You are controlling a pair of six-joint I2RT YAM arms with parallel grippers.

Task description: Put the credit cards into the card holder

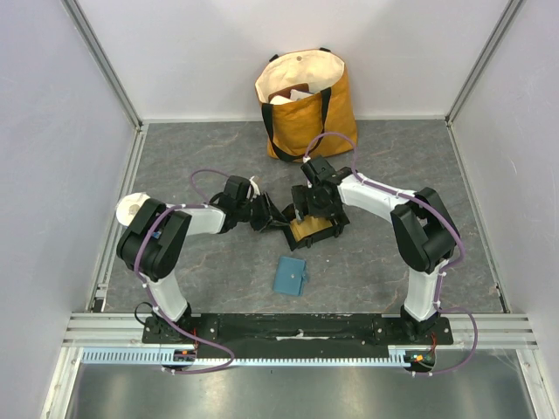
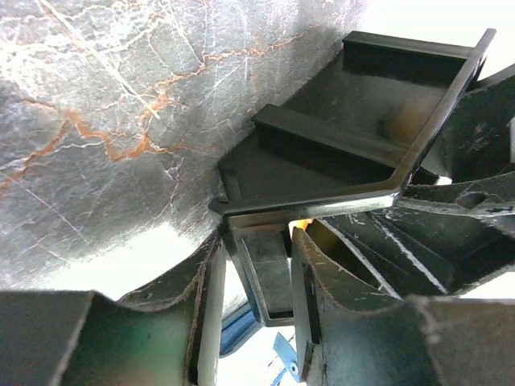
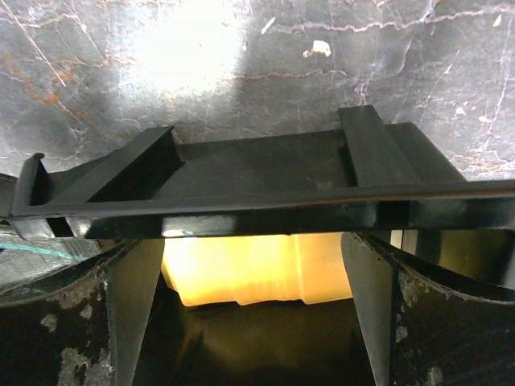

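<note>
A black tray (image 1: 297,243) lies on the table's middle, with a row of yellow cards (image 1: 310,228) in it. My left gripper is at the tray's left end, its fingers on either side of the black end piece; whether they grip it is unclear. Over the tray, my right gripper stands open. In the right wrist view its fingers (image 3: 374,297) are wide apart, with the yellow cards (image 3: 257,265) showing between them behind the tray's rim (image 3: 265,211). Nearer the front lies a blue card holder (image 1: 289,275), apart from both grippers.
A yellow bag (image 1: 310,122) with black handles stands at the back wall. A round white object (image 1: 131,208) is at the far left, beside the left arm. The table is bare at the right and around the blue holder.
</note>
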